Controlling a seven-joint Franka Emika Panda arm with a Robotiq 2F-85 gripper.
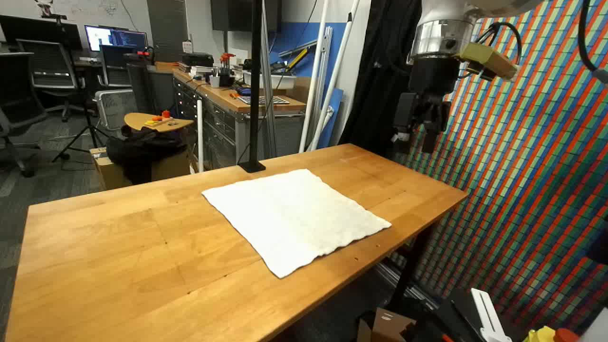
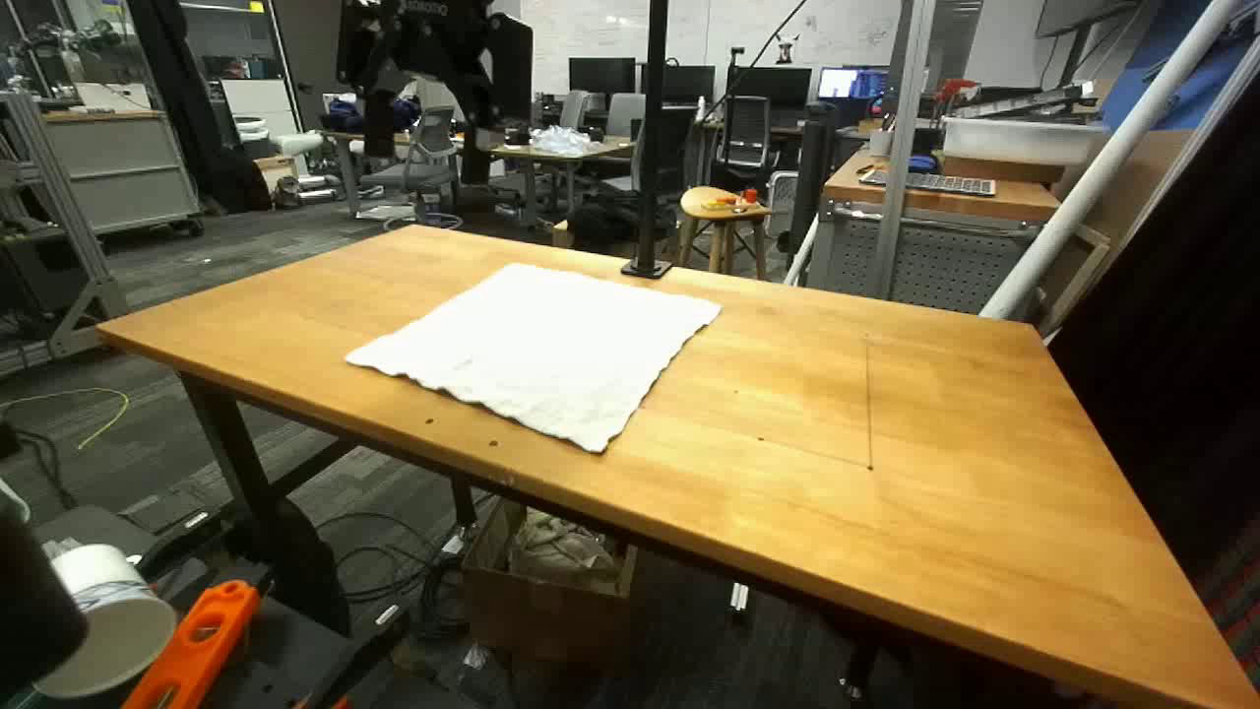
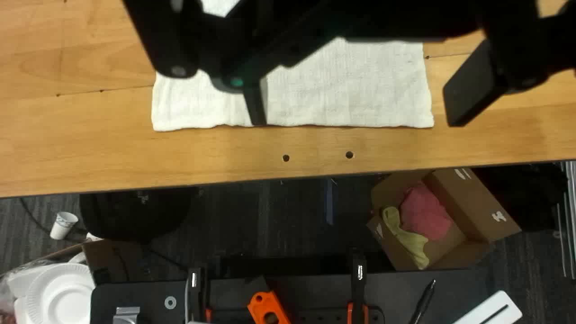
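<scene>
A white cloth (image 1: 296,219) lies flat and spread out on the wooden table (image 1: 114,251), its edges slightly wavy. In exterior view 2 the same cloth (image 2: 543,349) is fully visible, close to the table's left part. My gripper (image 1: 414,139) hangs above the table's far right end in exterior view 1, apart from the cloth. Seen from the wrist, the gripper is open, its two black fingers wide apart with nothing held between them. The gripper's parts hide some of the cloth (image 3: 345,86) there.
A black post (image 1: 252,165) rises from the table's back edge, close to the cloth. Bare tabletop surrounds the cloth, with most free room on the right in exterior view 2. Below the front edge stands a cardboard box (image 3: 464,205) holding pink and yellow cloths.
</scene>
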